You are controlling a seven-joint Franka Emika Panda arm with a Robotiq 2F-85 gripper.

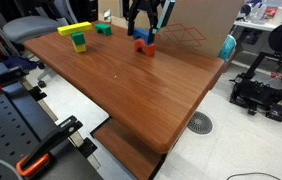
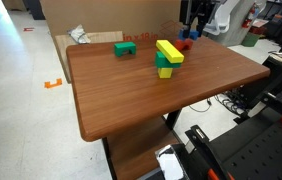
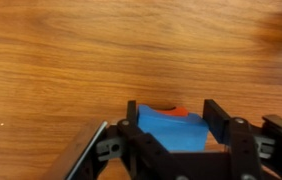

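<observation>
A blue block [image 3: 173,130] sits between the two fingers of my gripper in the wrist view, and the gripper is shut on it. Just beyond the blue block shows part of a red block [image 3: 171,111]. In exterior view 1 the blue block [image 1: 141,35] rests at the top of the red block [image 1: 147,50], near the table's far edge, with the gripper [image 1: 142,36] coming down from above. Exterior view 2 shows the gripper [image 2: 190,34] over the red block [image 2: 184,45] at the far right.
A yellow block [image 2: 169,51] lies across a green block [image 2: 167,61], with a smaller yellow block [image 2: 165,72] beneath. Another green block [image 2: 126,48] lies alone on the wooden table [image 2: 121,95]. The table's near part is bare in exterior view 1.
</observation>
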